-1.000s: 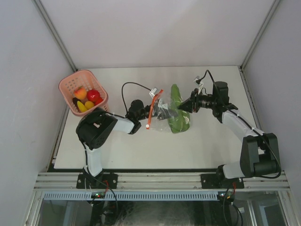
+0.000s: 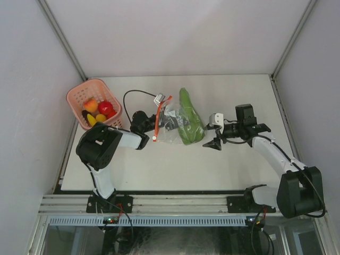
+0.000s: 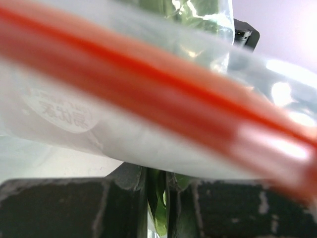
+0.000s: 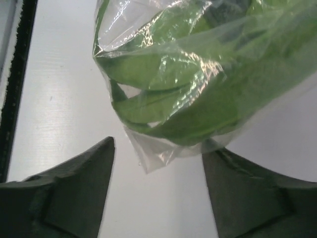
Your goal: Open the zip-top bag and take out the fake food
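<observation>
A clear zip bag with a red zipper (image 2: 158, 122) and a green leafy fake food (image 2: 191, 127) lies mid-table. My left gripper (image 2: 175, 121) reaches inside the bag and is shut on green material, seen between its fingers in the left wrist view (image 3: 157, 198); the red zipper crosses that view, blurred. My right gripper (image 2: 211, 137) stands open just right of the bag, with the bag's clear corner (image 4: 156, 151) ahead between its fingers, not visibly gripped.
A pink basket (image 2: 74, 101) of fake fruit sits at the back left. The table's front half (image 2: 170, 170) is clear, as is the back right.
The bag and my left gripper have shifted left from a second ago. My right gripper moved away from the bag, opened, and has come down and toward the front.
</observation>
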